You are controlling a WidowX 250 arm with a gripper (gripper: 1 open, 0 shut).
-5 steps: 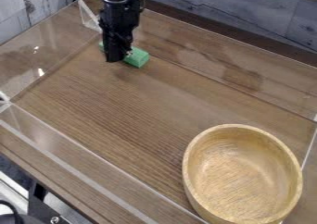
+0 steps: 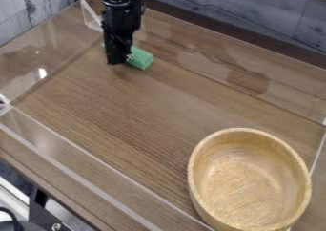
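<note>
A black robot arm reaches down from the top of the camera view to my gripper [image 2: 117, 55], low over the back left of the wooden table. A small green object [image 2: 140, 59] lies on the table at the gripper, partly hidden behind it. I cannot tell whether the fingers are open or shut on it.
A large round beige bowl [image 2: 246, 178] occupies the front right of the table. The middle of the table is clear. A dark wall runs along the back, and cables show beyond the left edge.
My gripper has shifted slightly left and down in the view over the last second, but the green object has stayed in place.
</note>
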